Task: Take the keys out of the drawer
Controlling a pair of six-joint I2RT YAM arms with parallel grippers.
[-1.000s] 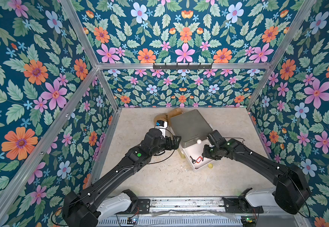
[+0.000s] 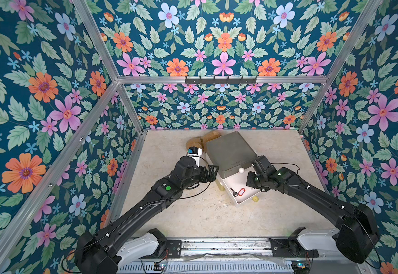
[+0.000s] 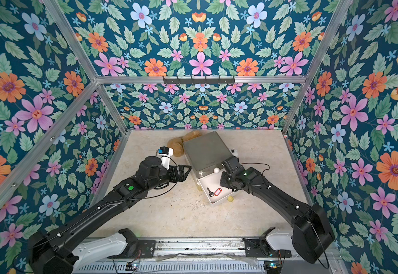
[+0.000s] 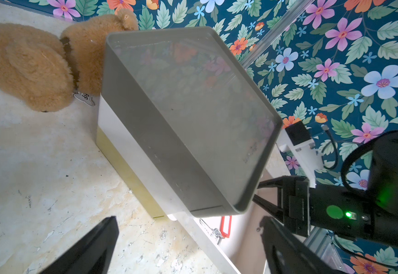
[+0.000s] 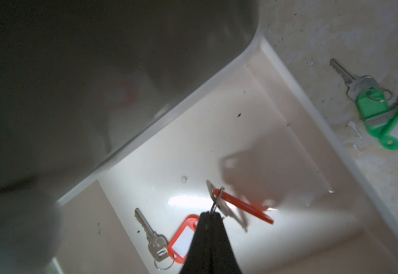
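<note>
In the right wrist view, my right gripper is shut on the thin metal ring of one key set, above the pale drawer's floor [image 5: 194,155]. From that ring hang a key [image 5: 230,209] and a red tag [image 5: 247,207], their shadow lying on the floor beneath. A second key [image 5: 155,244] with a red-framed white tag [image 5: 182,239] lies flat in the drawer, left of the gripper. My left gripper stands open and empty, its blurred fingers wide apart, left of the drawer [image 2: 232,182] and above the table.
The grey-topped cabinet [image 2: 231,153] overhangs the drawer's rear. Keys with green tags [image 5: 375,107] lie on the table outside the drawer's right wall. A brown plush toy [image 4: 25,64] rests behind the cabinet's left side. Table space at front left is clear.
My right gripper has risen. The left arm has barely moved.
</note>
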